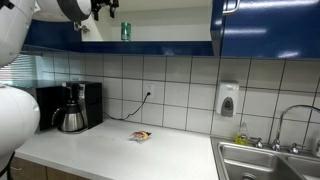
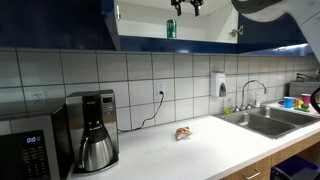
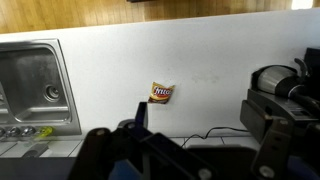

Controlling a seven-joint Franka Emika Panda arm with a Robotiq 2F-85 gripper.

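My gripper is high above the counter, pointing down, its dark fingers spread apart at the bottom of the wrist view with nothing between them. In exterior view 1 the gripper shows at the top, in front of the open cabinet. A small orange and red Fritos chip bag lies on the white counter far below. Inside the open cabinet stands a green can-like container, close to the gripper in both exterior views.
The sink is at one end of the counter, with a soap bottle behind it. A coffee maker with a steel carafe and a microwave occupy the other end. Blue cabinet doors hang overhead. Mid-counter is mostly clear.
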